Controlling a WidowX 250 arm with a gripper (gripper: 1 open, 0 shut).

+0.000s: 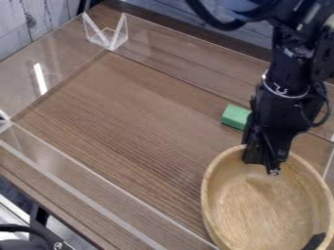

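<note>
My dark gripper point(268, 156) reaches down from the upper right to the back rim of a large tan bowl point(261, 205) at the lower right. Its tips are at the rim; whether the fingers are shut on it is hard to tell. A green block point(236, 116) lies on the wooden table just behind the bowl, partly beside the gripper.
The wooden table point(124, 117) is clear across the middle and left. Clear plastic brackets point(107, 31) stand at the back left. A dark object point(20, 234) shows at the lower left edge, off the tabletop.
</note>
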